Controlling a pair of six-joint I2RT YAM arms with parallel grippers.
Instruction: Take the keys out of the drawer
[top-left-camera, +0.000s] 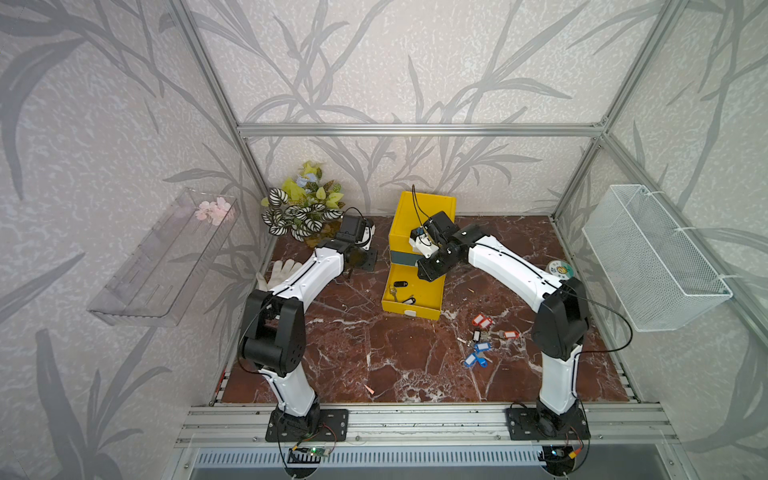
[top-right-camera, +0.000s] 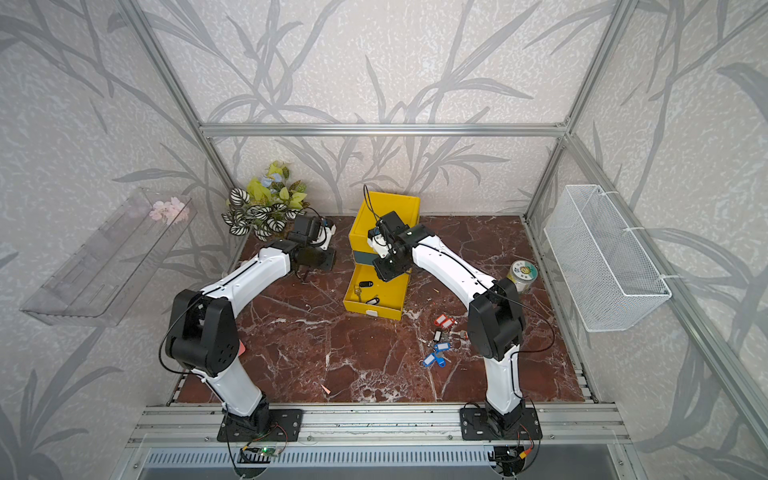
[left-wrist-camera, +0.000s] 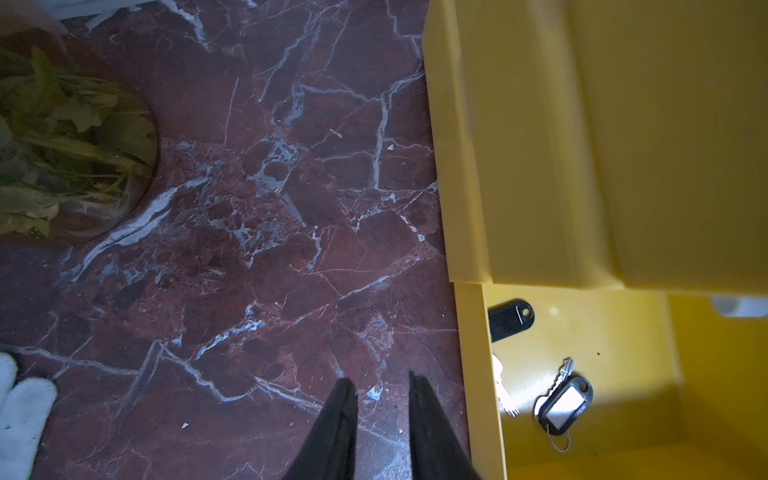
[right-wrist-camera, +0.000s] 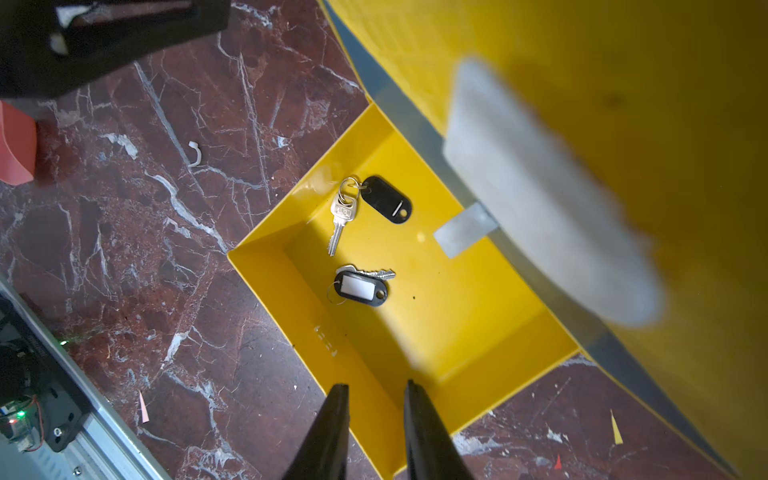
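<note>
The yellow drawer (top-left-camera: 425, 297) is pulled out of the yellow cabinet (top-left-camera: 424, 208). Inside lie two keys with black tags: one key (right-wrist-camera: 342, 209) with its tag (right-wrist-camera: 385, 200), and another tag (right-wrist-camera: 360, 288) over a second key, nearer the drawer's front. My left gripper is over the table left of the drawer, its fingers apart and empty. My right gripper is above the drawer's right part, fingers apart with nothing between them.
Several red, blue and black key tags (top-left-camera: 482, 346) lie right of the drawer. A potted plant (top-left-camera: 300, 204) stands at back left, with white gloves (top-left-camera: 280, 272) in front. A round tin (top-right-camera: 523, 270) is at right.
</note>
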